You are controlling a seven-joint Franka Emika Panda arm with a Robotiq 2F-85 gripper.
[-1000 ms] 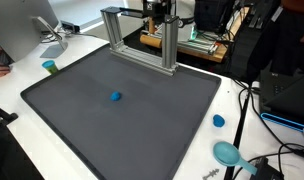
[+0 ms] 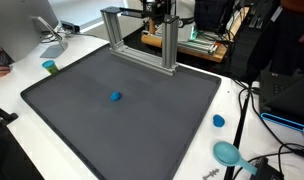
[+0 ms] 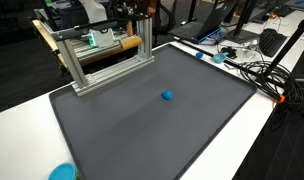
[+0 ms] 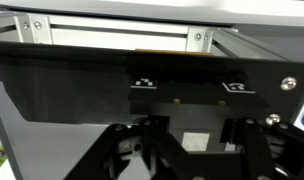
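A long black bar [image 4: 62, 88] crosses the wrist view, in front of a pale metal frame. My gripper reaches up against it from below. Its two dark fingers [image 4: 144, 96] stand a little apart, with black material between them; the gripper looks shut on this bar, though black against black hides the exact contact. From outside, the metal frame [image 2: 144, 57] stands at the back edge of the dark mat, and in the second exterior view the same frame [image 3: 115, 73] is at upper left. My arm is mostly cut off at the top there.
A blue disc [image 2: 116, 96] lies on the otherwise clear dark mat [image 2: 122, 130]. Another blue disc [image 2: 219, 121] and a turquoise scoop-like thing [image 2: 230, 155] lie on the white table at right. A green-topped can [image 2: 50, 67] stands at left; cables run along the right side.
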